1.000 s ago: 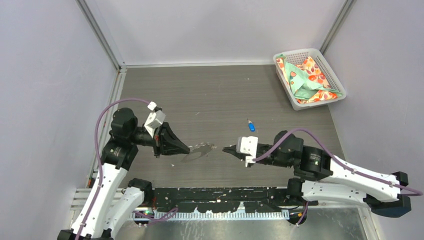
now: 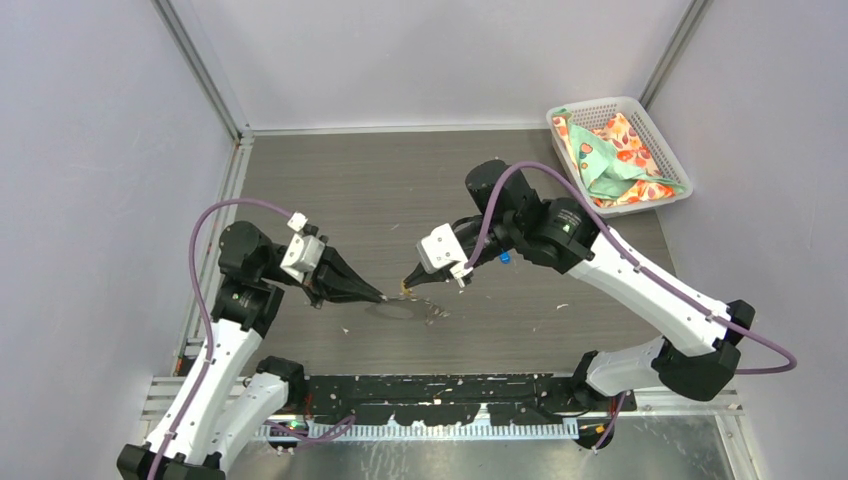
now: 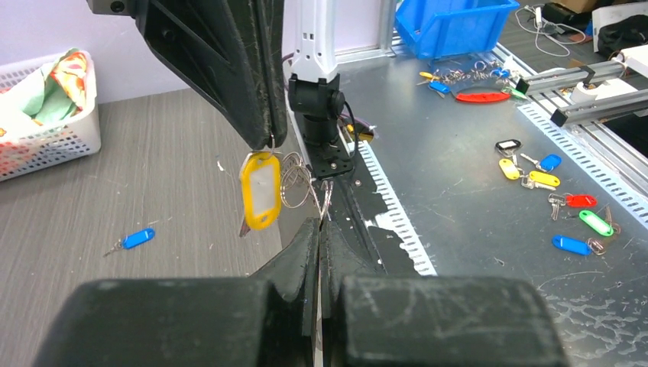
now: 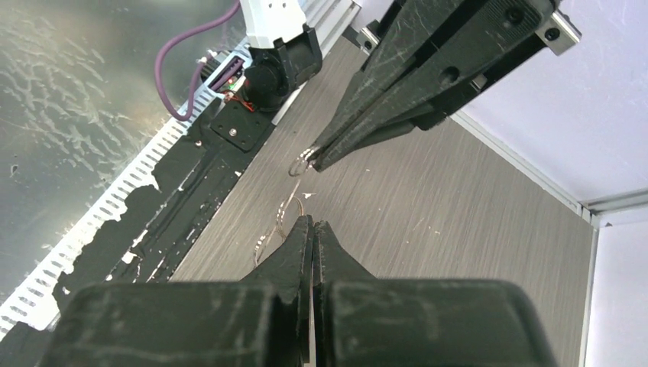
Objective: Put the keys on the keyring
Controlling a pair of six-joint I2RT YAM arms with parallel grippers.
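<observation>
In the left wrist view a yellow-tagged key (image 3: pixel 260 190) dangles by a thin ring from the tips of my right gripper (image 2: pixel 407 288), which is shut on that ring. My left gripper (image 2: pixel 384 299) is shut on a thin wire keyring (image 3: pixel 325 200). In the right wrist view, this wire (image 4: pixel 281 214) forms a small loop at the left fingertips and trails away below them. Close beside the yellow tag, the wire curls in loops; whether it passes through the key's ring I cannot tell. Both grippers' tips are close together above the table.
On the brown table lies a blue-tagged key (image 3: pixel 138 238). Several coloured key tags (image 3: pixel 581 201) rest on the metal surface beyond the slotted strip (image 3: pixel 397 206). A white basket (image 2: pixel 650 125) with cloths stands at the back right. The table's middle back is clear.
My right gripper has moved left and slightly toward the back, nearing the left gripper, with the yellow-tagged key hanging from it. The left gripper has shifted only slightly.
</observation>
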